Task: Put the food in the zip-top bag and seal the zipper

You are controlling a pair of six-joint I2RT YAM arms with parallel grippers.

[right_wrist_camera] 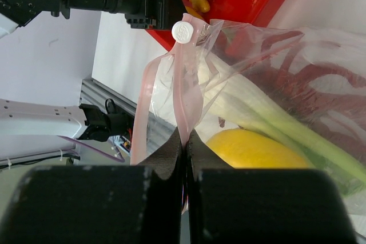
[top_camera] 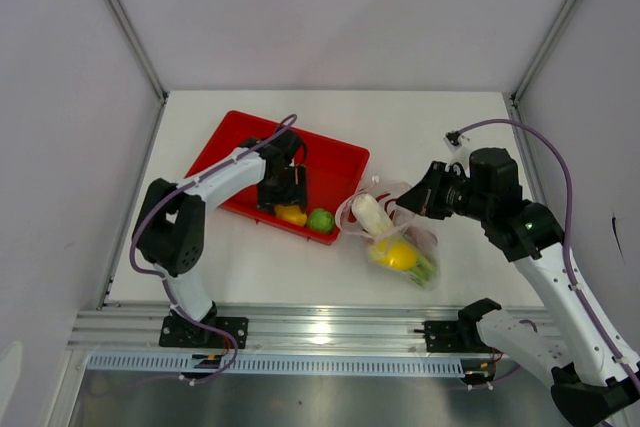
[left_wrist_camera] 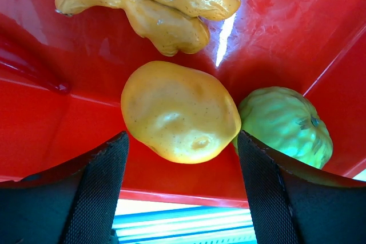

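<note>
My left gripper is open inside the red bin [top_camera: 340, 162], its fingers on either side of a yellow potato [left_wrist_camera: 177, 110]. A ginger root [left_wrist_camera: 148, 1] and a green round vegetable [top_camera: 321, 220] lie beside the potato. My right gripper is shut on the pink zipper edge of the zip top bag [top_camera: 420, 267]. The bag holds a yellow item [top_camera: 398, 254], a white item [top_camera: 370, 215] and long green stalks [right_wrist_camera: 286, 124].
The bin sits left of the bag on the white table [top_camera: 420, 117]. Bare table lies behind the bag and in front of the bin.
</note>
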